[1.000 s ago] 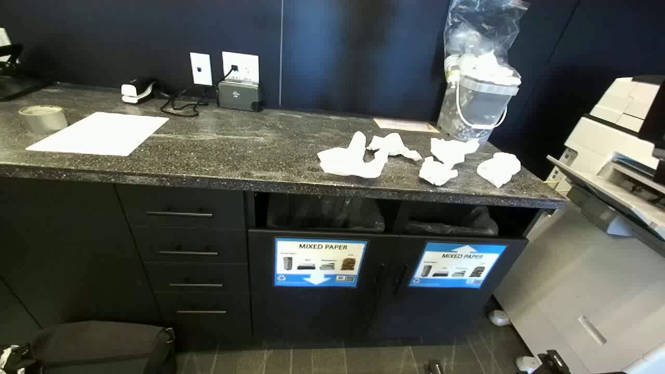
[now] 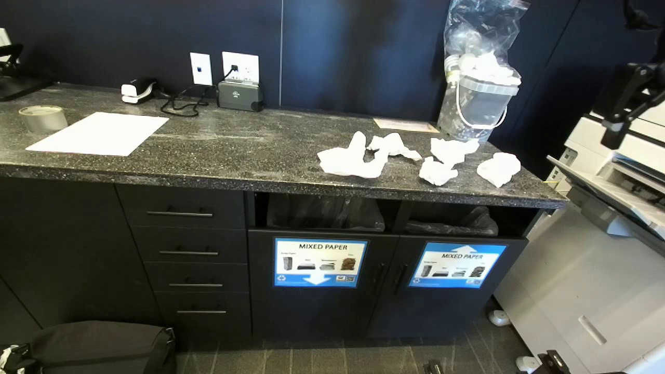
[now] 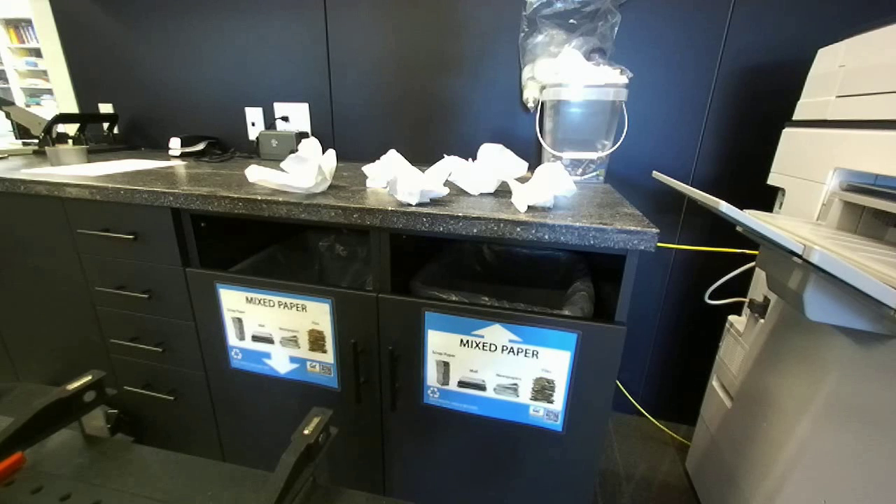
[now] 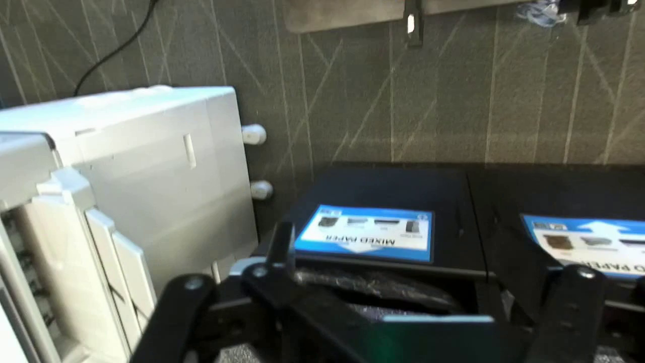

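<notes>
Several crumpled white papers lie on the dark speckled counter [image 2: 249, 146]: a large spread piece [image 2: 353, 161], a smaller one behind it [image 2: 394, 145], a touching or overlapping pair [image 2: 438, 171] and one near the right end [image 2: 499, 169]. Exterior view 2 also shows the large piece [image 3: 302, 166] and the rightmost one [image 3: 543, 186]. My gripper [image 2: 614, 132] hangs at the right, in front of the printer in that view and apart from the papers. In the wrist view the gripper is open, its dark fingers spread wide with nothing seen held between them.
A clear bucket [image 2: 477, 103] topped with a plastic bag stands at the counter's back right. Below are two lined bin openings [image 3: 504, 281] over doors with MIXED PAPER signs [image 3: 501, 369]. The printer [image 3: 840, 168] juts out at right. Flat white paper [image 2: 100, 133] and tape [image 2: 42, 119] lie left.
More of the arm and gripper has come into exterior view 1 from the upper right, now covering part of the printer. The papers have not moved.
</notes>
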